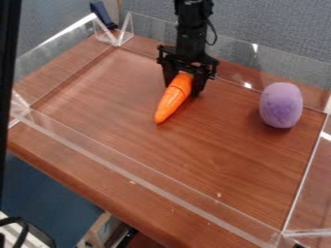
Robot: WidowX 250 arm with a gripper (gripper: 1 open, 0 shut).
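Note:
An orange carrot [173, 97] lies on the wooden table near the back middle, its tip toward the front left. My black gripper [188, 70] is down at the carrot's rear end, its fingers around that end; whether they are closed on it is hard to tell. A purple egg-shaped object [281, 105] rests on the table to the right, apart from the carrot.
Clear low walls [168, 192] border the wooden surface [116, 121] on its sides. The left and front middle of the table are free. A grey padded wall stands behind.

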